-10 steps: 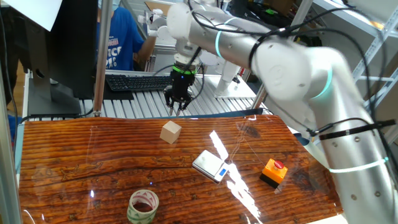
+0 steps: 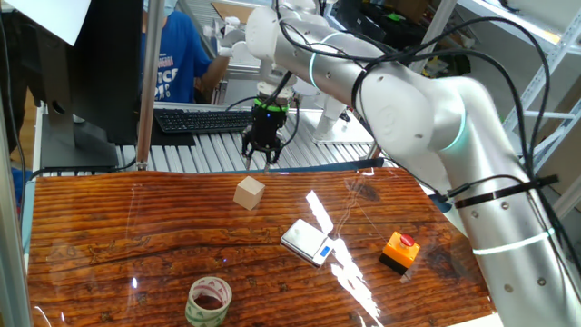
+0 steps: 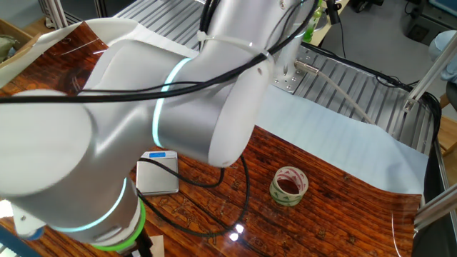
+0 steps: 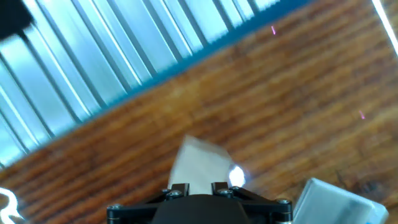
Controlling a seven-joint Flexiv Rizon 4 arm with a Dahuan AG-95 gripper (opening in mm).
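Note:
A pale wooden cube (image 2: 249, 193) rests on the brown table near its far edge. Beyond that edge, in exterior view 1, my gripper (image 2: 258, 164) points downward and stands apart from the cube. Its two fingers look spread in the wrist view, where the gripper overlaps the near side of the blurred cube (image 4: 200, 167); nothing appears held. In exterior view 2 the arm hides most of the gripper, and only part of the cube (image 3: 158, 247) shows at the bottom edge.
A small scale (image 2: 308, 242) lies right of the cube, with an orange box with a red button (image 2: 399, 252) farther right. A tape roll (image 2: 209, 302) sits near the front. Left of the cube the table (image 2: 118, 227) is clear. A monitor (image 2: 95, 73) stands behind.
The arm's elbow has shifted slightly left in exterior view 1, and the gripper has moved a little. Its fingertips look farther apart than before. The objects on the table have stayed put.

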